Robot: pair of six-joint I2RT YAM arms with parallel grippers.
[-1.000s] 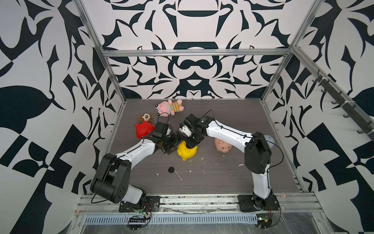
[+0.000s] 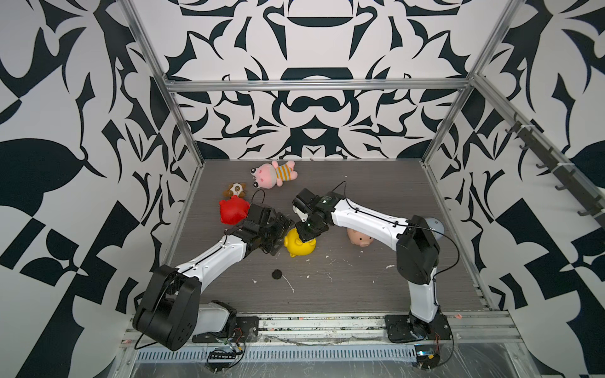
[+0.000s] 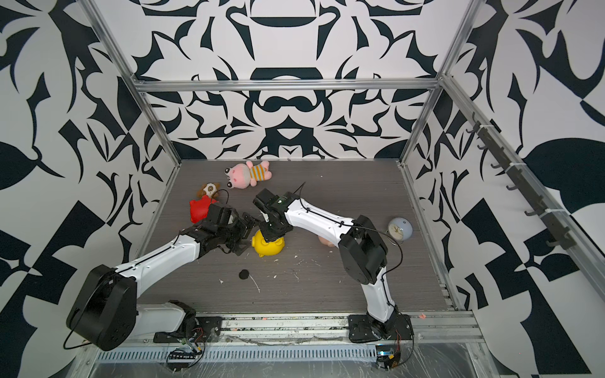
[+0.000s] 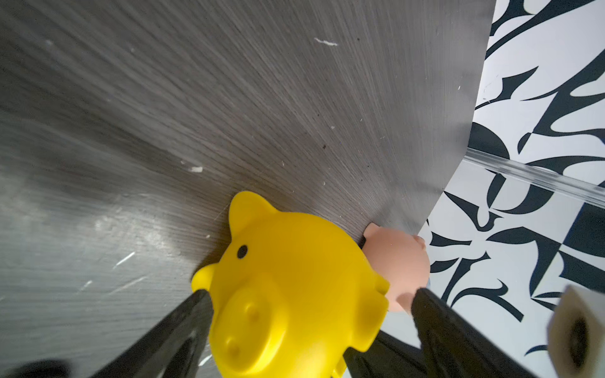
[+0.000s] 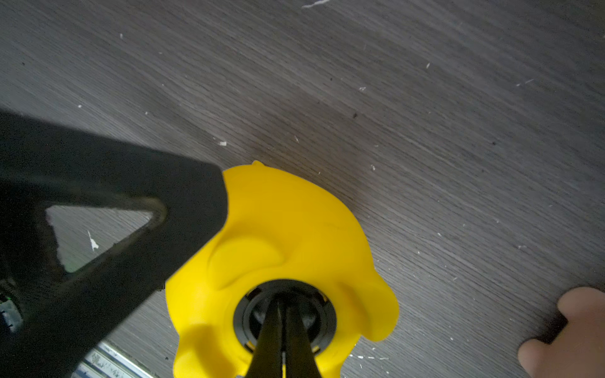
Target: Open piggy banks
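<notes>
A yellow piggy bank (image 2: pixel 301 247) lies at mid-table, its black ringed underside opening (image 5: pixel 252 321) facing my right wrist camera. My right gripper is shut, its tips over that opening with nothing seen between them. My left gripper is open, one blurred finger on each side of the yellow bank; whether they touch it is unclear.
A pink piggy bank (image 4: pixel 394 264) is to the right, a grey-blue one (image 3: pixel 400 228) farther right. A red bank (image 2: pixel 233 209), a small brown toy (image 2: pixel 237 189) and a pink striped toy (image 2: pixel 274 174) lie back left. A black disc (image 2: pixel 276 274) is near the front.
Both grippers have moved slightly left at the yellow bank, which has shifted slightly left too. The right gripper now covers more of its top.
</notes>
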